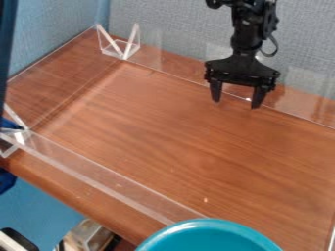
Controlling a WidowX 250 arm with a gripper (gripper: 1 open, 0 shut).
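Observation:
My black gripper point(237, 97) hangs near the back of the wooden table point(157, 147), its two fingers apart and pointing down, with nothing visible between them. The tabletop below and in front of it is bare apart from a tiny pale speck.
Clear low walls with white corner brackets point(118, 45) edge the table. A teal round container point(210, 237) sits at the bottom edge, partly out of frame. Dark blue items point(6, 180) lie beyond the left edge. The middle of the table is free.

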